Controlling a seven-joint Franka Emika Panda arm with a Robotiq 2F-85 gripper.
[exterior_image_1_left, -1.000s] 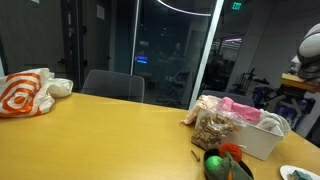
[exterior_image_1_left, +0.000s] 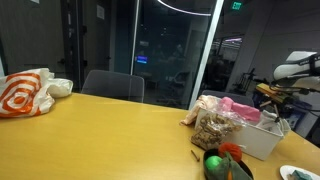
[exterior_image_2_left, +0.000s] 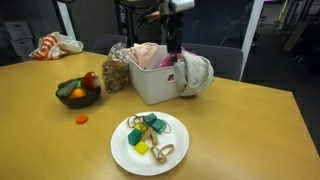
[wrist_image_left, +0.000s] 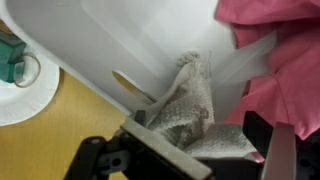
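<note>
A white bin (exterior_image_2_left: 150, 86) stands on the table with a pink cloth (wrist_image_left: 300, 75) inside. A light grey-white towel (exterior_image_2_left: 194, 76) hangs over the bin's rim and partly down its outside. Above the right end of the bin is my gripper, pointing down in the wrist view, its fingers apart around the towel's bunched part. Whether the fingers touch the towel cannot be told. In exterior view 1 the gripper (exterior_image_1_left: 272, 100) is low at the bin's right end, and its fingertips are hard to make out there.
Near the bin stand a white plate (exterior_image_2_left: 119, 150) with small blocks and rings, a dark bowl (exterior_image_2_left: 78, 99) of produce and a bag of brown pieces (exterior_image_2_left: 115, 72). An orange piece (exterior_image_2_left: 82, 120) lies on the table. The table's right side is clear in exterior view 2.
From off to the side, my gripper has come across and down to the towel at the bin's right end. The bin and the other objects have stayed in place.
</note>
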